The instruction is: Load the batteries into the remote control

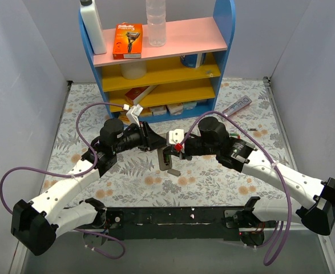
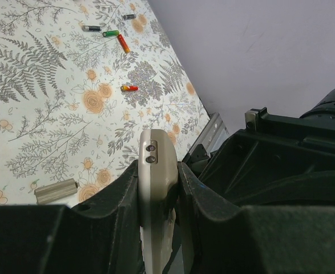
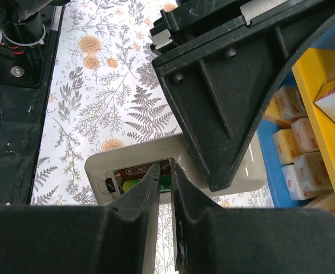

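Note:
My left gripper is shut on the grey remote control (image 2: 156, 197), which stands on edge between its fingers, held above the table. In the right wrist view the remote (image 3: 244, 174) turns its open battery compartment to the camera, the left gripper's black finger lying across it. A green battery (image 3: 165, 183) shows at that compartment, partly hidden by the fingertips of my right gripper, which is shut on it. How deep the battery sits cannot be told. The loose battery cover (image 1: 174, 172) lies on the table below.
Several loose batteries, among them a green one (image 2: 111, 33) and a red-and-yellow one (image 2: 129, 88), lie apart on the flowered table. Behind stands a shelf (image 1: 156, 41) with boxes and bottles. A long grey package with lettering (image 1: 237, 106) lies beside it. Table front is clear.

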